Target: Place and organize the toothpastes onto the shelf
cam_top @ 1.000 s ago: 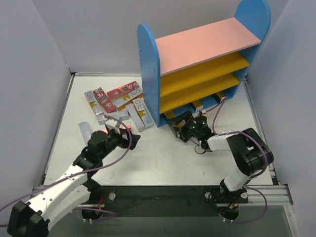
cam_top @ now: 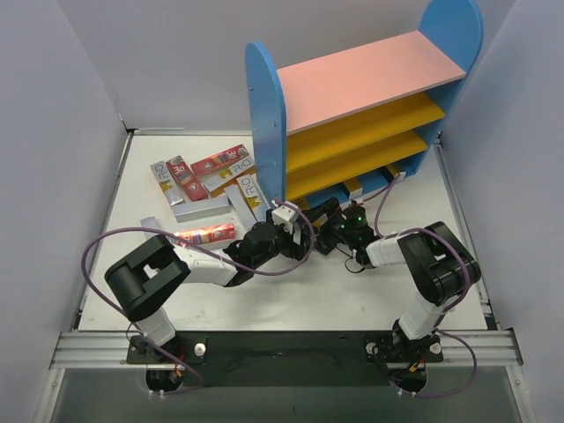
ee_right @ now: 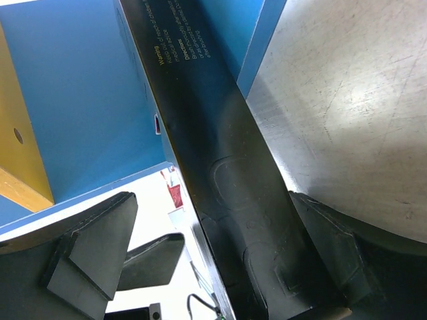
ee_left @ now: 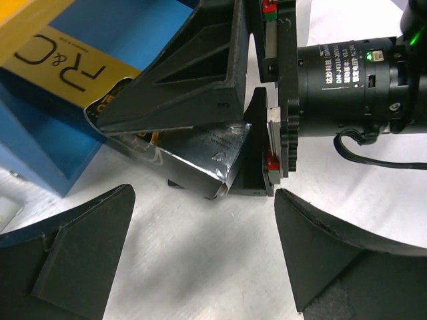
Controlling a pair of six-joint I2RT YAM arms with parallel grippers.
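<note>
A black and gold toothpaste box (ee_left: 73,65) lies partly inside the lowest, blue level of the shelf (cam_top: 352,132), its near end sticking out over the table. My right gripper (cam_top: 328,222) is around that protruding end with its fingers open; in the right wrist view the dark box (ee_right: 220,160) runs between its fingers. Close by, my left gripper stands open in front of the shelf's lower left corner, with bare table between its fingers. Further right on the lowest level, two yellow dividers show their ends.
Several red, white and grey toothpaste boxes (cam_top: 203,209) lie left of the shelf. The blue side panel (cam_top: 267,123) rises beside my left gripper. Both grippers are very near each other. Table room is free at the front centre.
My left arm has swung right, from the boxes on the left to beside the right gripper. The right arm stays almost where it was, at the protruding box.
</note>
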